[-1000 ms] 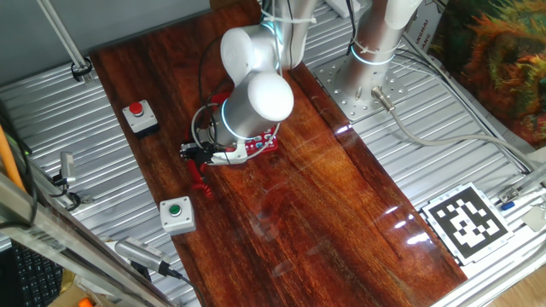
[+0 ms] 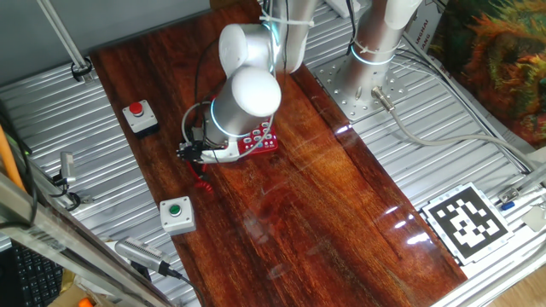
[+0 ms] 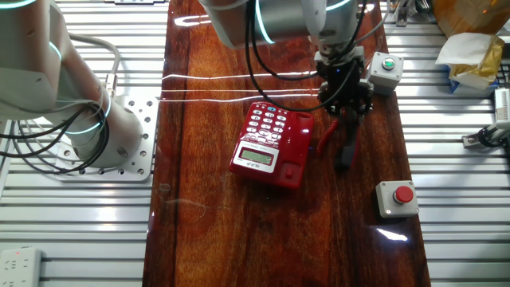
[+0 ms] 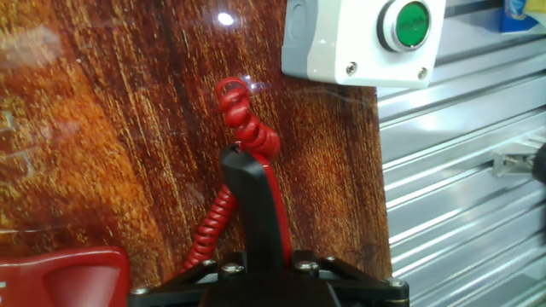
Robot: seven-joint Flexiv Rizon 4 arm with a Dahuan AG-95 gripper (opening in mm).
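Observation:
The red desk phone [image 3: 272,143], with its grey keypad and small display, sits on the wooden table. Its handset [image 4: 254,192], black with a red side, lies apart from the base and runs into the bottom of the wrist view. There my gripper is shut on the handset, its fingers close on either side. A coiled red cord [image 4: 247,128] trails from the handset's far end over the wood. In exterior view 1 the gripper [image 2: 189,152] hangs beside the phone, which the arm partly covers. Whether the handset touches the table is unclear.
A box with a green button [image 2: 177,215] stands near the table edge, just beyond the handset's end. Another box with a red button [image 3: 396,199] sits along the same edge. Much of the wooden table [image 2: 324,222] is clear.
The forearm has swung a little to the left in exterior view 1, and the gripper's tilt has changed slightly. The phone base and both button boxes stay where they were.

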